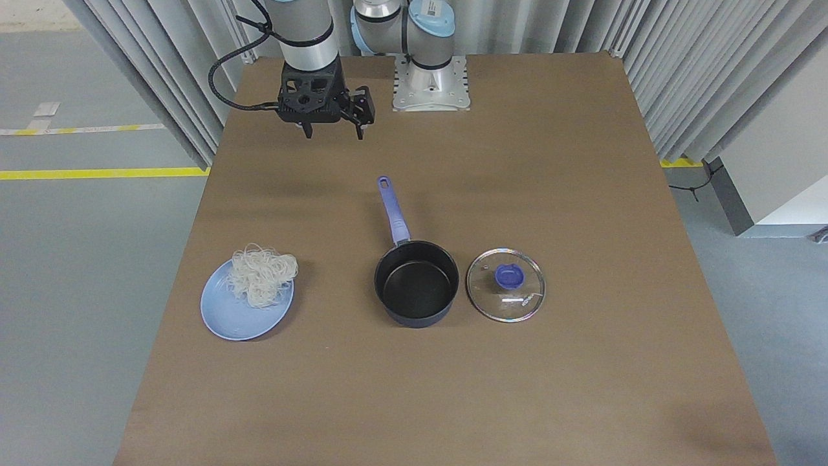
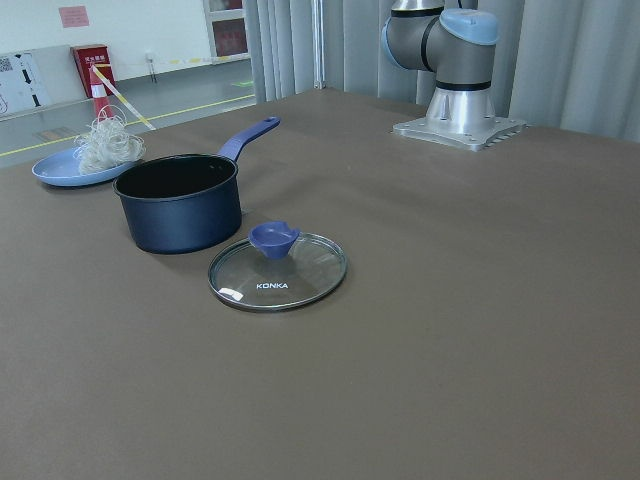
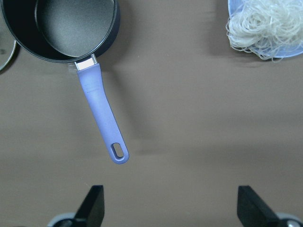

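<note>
My black gripper (image 1: 334, 132) hangs at the table's back edge, fingers wide open with nothing between them; in the wrist view its fingertips (image 3: 94, 203) sit at the lower edge. A dark saucepan (image 1: 416, 286) with a lilac handle (image 3: 102, 109) pointing toward the back stands mid-table, empty. Right of it in the front view lies a glass lid (image 1: 505, 304) with a blue knob (image 2: 273, 240). On the left, a light blue plate (image 1: 237, 318) holds a pile of white noodles (image 3: 265, 26), some strands hanging over its rim.
The brown table (image 1: 605, 373) is bare along the front and right. A robot base (image 1: 431, 97) is mounted at the back centre, behind the pan. Curtains stand beyond the back edge.
</note>
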